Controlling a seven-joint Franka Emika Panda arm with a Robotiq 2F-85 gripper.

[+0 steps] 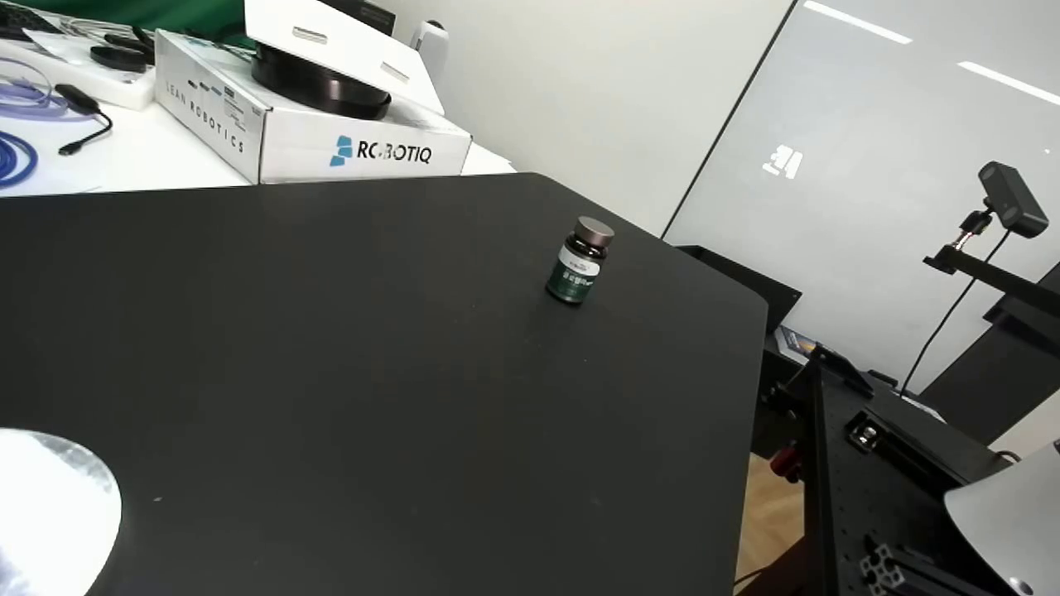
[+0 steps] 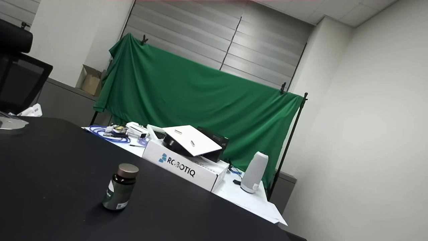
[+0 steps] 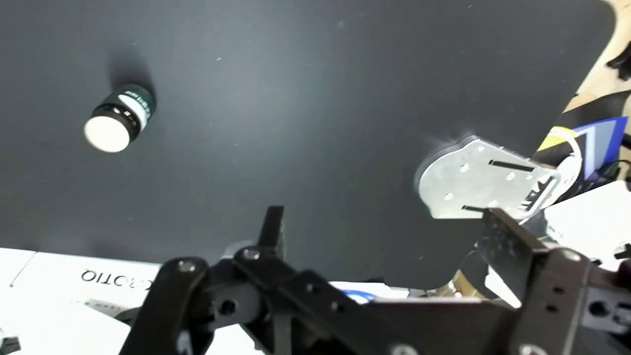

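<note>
A small dark bottle with a green and white label and a brown cap stands upright on the black table. In exterior view 2 the same bottle is left of centre, and in the wrist view the bottle appears at upper left. My gripper is at the bottom of the wrist view, its two fingers spread wide apart with nothing held between them. The bottle lies well clear of the fingers. Neither exterior view shows the gripper.
A silver plate-like bracket rests near a table edge. Beyond the far edge, a white Robotiq box sits on a white table with cables. Much of the black tabletop around the bottle is bare.
</note>
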